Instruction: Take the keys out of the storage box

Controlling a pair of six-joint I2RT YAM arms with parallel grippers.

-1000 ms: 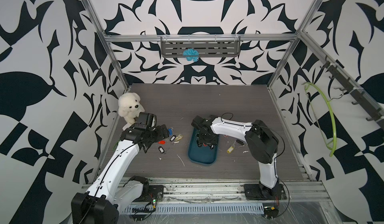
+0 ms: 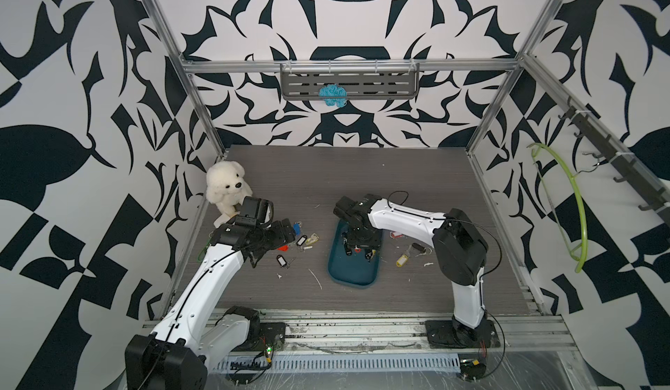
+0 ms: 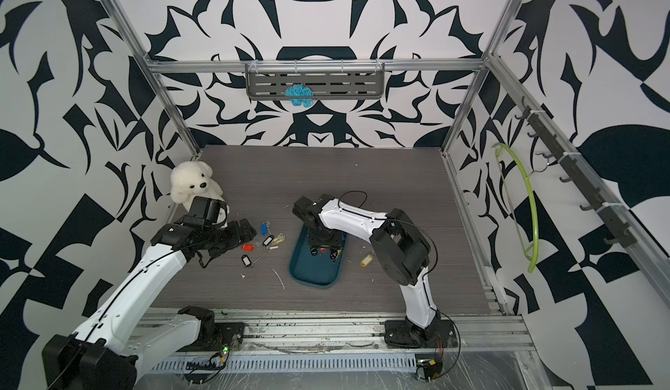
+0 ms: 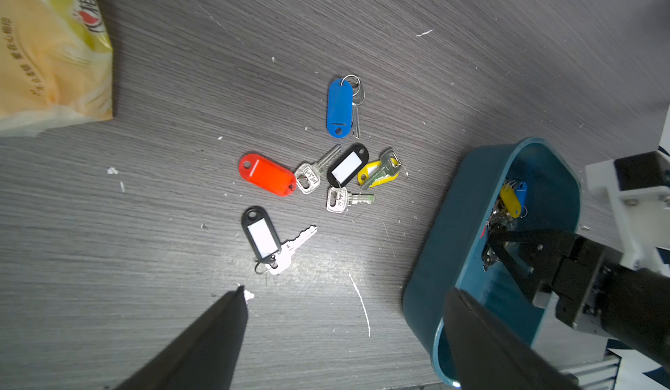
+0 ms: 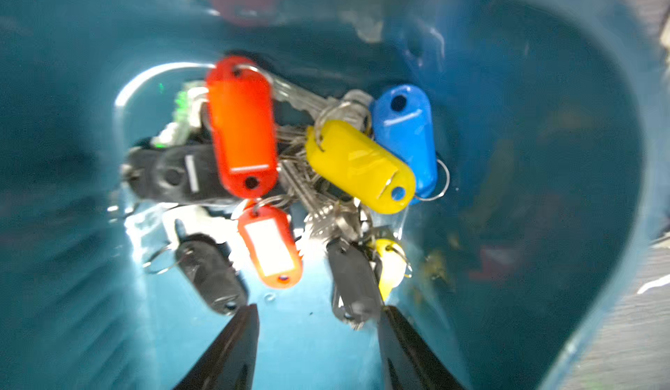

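Note:
The teal storage box (image 2: 352,275) stands mid-table, with keys on red, yellow, blue and black tags heaped on its floor. In the right wrist view, a red tag (image 5: 243,128) and a yellow tag (image 5: 359,165) lie uppermost in the heap. My right gripper is open inside the box; a black tag (image 5: 354,278) shows near one fingertip, and nothing is gripped. My left gripper hangs open over the table left of the box. Below it lie loose keys with a blue tag (image 4: 340,107), a red tag (image 4: 268,174) and a black tag (image 4: 261,233).
A yellow-tagged key (image 2: 402,259) lies on the table right of the box. The white plush dog (image 2: 227,184) sits at the back left, and a yellow packet (image 4: 52,55) appears in the left wrist view. The table behind the box is mostly clear.
My right arm has shifted only slightly while its gripper stays inside the box. The left arm and the keys on the table look unmoved.

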